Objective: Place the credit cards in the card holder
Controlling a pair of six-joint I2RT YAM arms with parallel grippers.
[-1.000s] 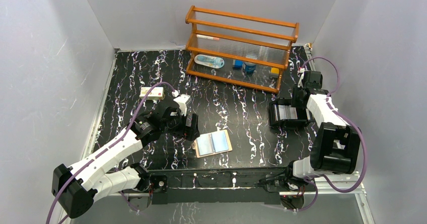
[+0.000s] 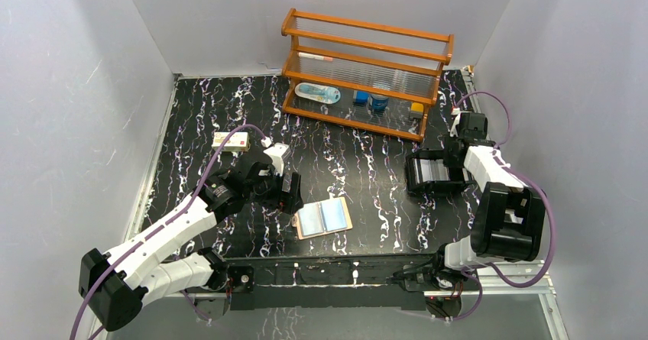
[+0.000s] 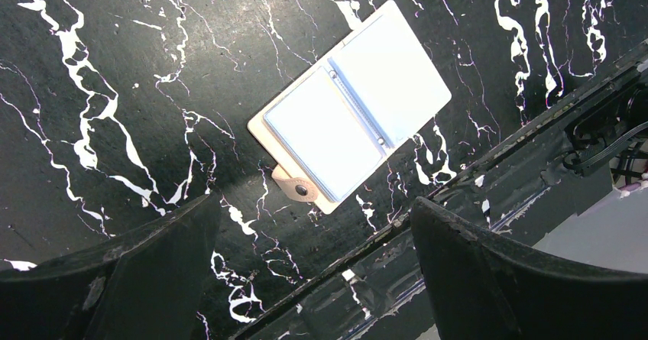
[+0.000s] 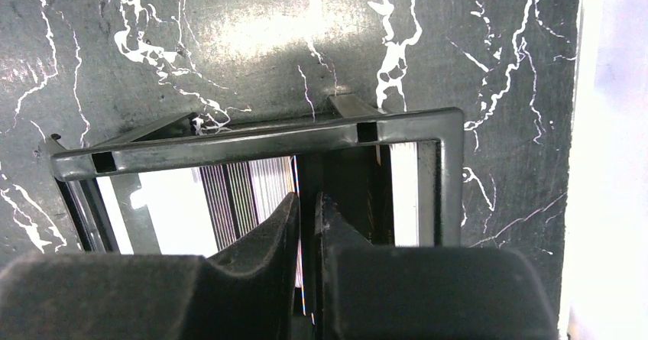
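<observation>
The card holder (image 3: 325,137) lies unfolded on the table, showing two clear pocket faces on a tan backing with a snap tab; the top view has it front centre. My left gripper stands open above it with nothing between its fingers. On the right, a black box (image 2: 410,173) holds upright cards (image 4: 177,210), packed to the left with a dark gap at their right. Over this box, my right gripper has its fingertips close together at the pack's right end. A thin card edge runs down between them; whether they grip it cannot be told.
A wooden rack (image 2: 367,30) with several items stands at the back. A small pale box (image 2: 231,141) sits behind the left arm. The table between the holder and the black box is clear. A side wall (image 2: 581,126) rises close beside the right arm.
My right gripper has moved slightly to the left. The black box has shifted a little to the left. The left arm and the card holder have not moved.
</observation>
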